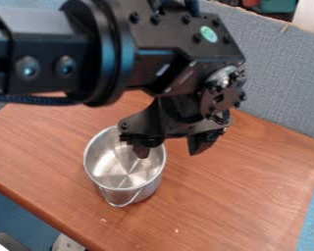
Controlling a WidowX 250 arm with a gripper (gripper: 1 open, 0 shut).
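Observation:
My black gripper (173,139) fills the upper middle of the camera view, hanging over the far half of a silver metal bucket (121,180) with a wire handle. Its fingers are open and point down, one in front of the bucket's far part and the other to the right. The arm hides part of the bucket's rim and inside, so whether a finger is inside it is unclear.
The wooden table (238,196) is clear to the right of the bucket. A grey padded wall (285,78) runs along the back, and a blue tape strip (312,221) lies at the right edge.

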